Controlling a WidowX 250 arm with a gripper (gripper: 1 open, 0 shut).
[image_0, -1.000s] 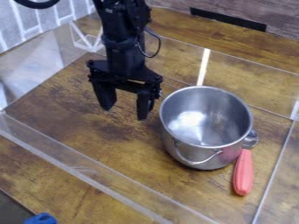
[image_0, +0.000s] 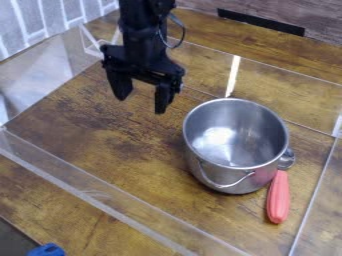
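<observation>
My black gripper (image_0: 140, 90) hangs over the wooden table at the upper middle, its two fingers spread open with nothing visible between them. It is up and to the left of a large steel pot (image_0: 235, 143) with a wire handle, apart from it. A red elongated object (image_0: 278, 197) lies beside the pot at the lower right.
The wooden table (image_0: 107, 160) is clear left of the pot and below my gripper. Clear panels run along the left and lower edges. A blue object (image_0: 44, 250) sits in the bottom-left corner. Light strips mark the table at the back right.
My gripper has moved upward in the view, away from the table's middle. The pot and the red object have not moved.
</observation>
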